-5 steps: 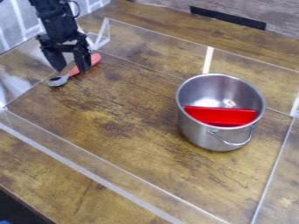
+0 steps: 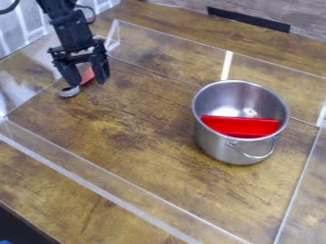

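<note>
The black gripper (image 2: 79, 65) is at the upper left, low over a spoon with a red handle and a silver bowl (image 2: 69, 91). Its fingers partly hide the spoon, and I cannot tell whether they hold it. A steel pot (image 2: 239, 136) with a handle stands on the right, with a red block (image 2: 239, 127) inside.
The wooden table (image 2: 128, 172) is clear across the middle and front. Pale strips run along its right side and back, and a clear sheet or edge lies at the left.
The gripper has shifted to the right over the spoon, which now shows less around the fingers. The pot has not moved.
</note>
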